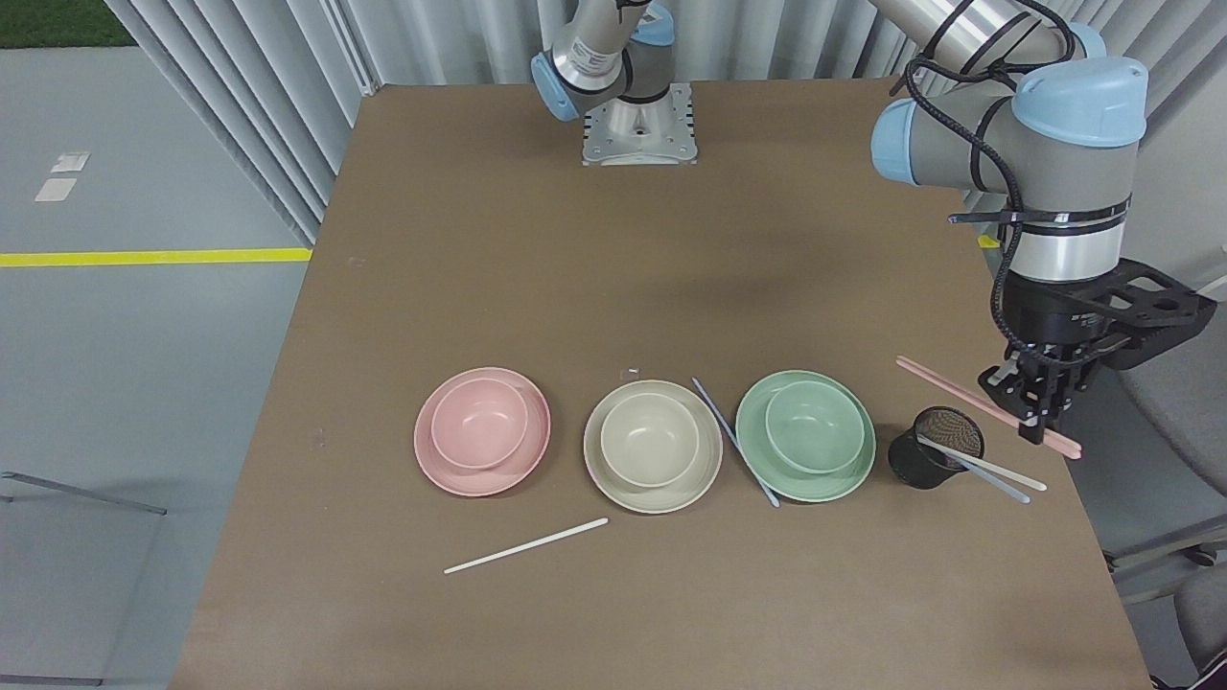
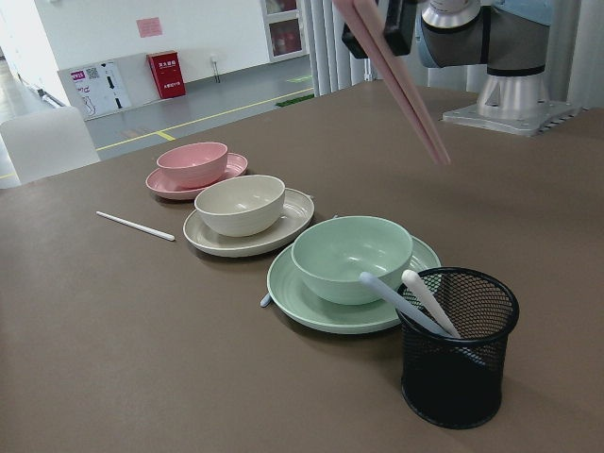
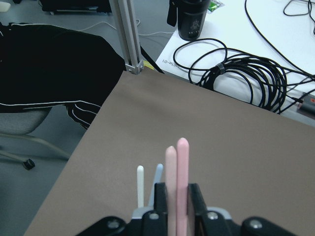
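Observation:
My gripper is shut on pink chopsticks (image 3: 182,172), raised above and beside a black mesh cup (image 1: 920,460) at the table's right, which holds a white chopstick (image 2: 429,302) and a light blue one (image 2: 396,300). A pink bowl (image 1: 479,420), a cream bowl (image 1: 650,437) and a green bowl (image 1: 814,425) each sit on a matching plate in a row. A blue chopstick (image 1: 748,460) lies between the cream and green plates, and a white chopstick (image 1: 525,545) lies in front of the pink and cream plates.
My own arm's base (image 1: 638,138) stands at the back of the brown table (image 1: 552,264). The table's back and front are mostly clear. The wrist view shows a white surface (image 3: 231,29) with coiled cables (image 3: 251,78) beyond the table edge.

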